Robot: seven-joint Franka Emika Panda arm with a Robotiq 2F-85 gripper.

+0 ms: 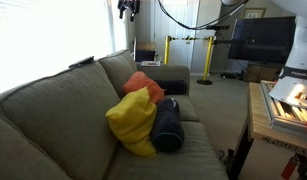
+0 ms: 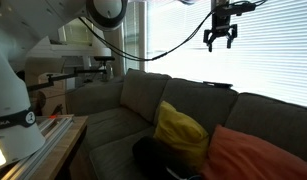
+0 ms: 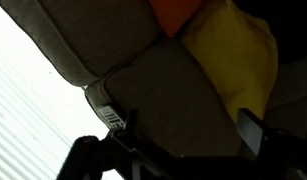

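High above the sofa's far end, in front of the bright blinds, my gripper points down with its two fingers apart. It is also seen at the top of exterior view 1, small and dark. In the wrist view the dark fingers stand wide apart, with sofa and a bit of the yellow pillow showing between them. Below on the seat lie a yellow pillow, an orange pillow and a dark rolled pillow. A slim dark object with button-like marks, perhaps a remote, rests on top of the sofa back.
The grey-brown sofa runs along the window. A wooden table stands opposite it, with floor between. A black screen and yellow posts are further back. A cable hangs along the arm.
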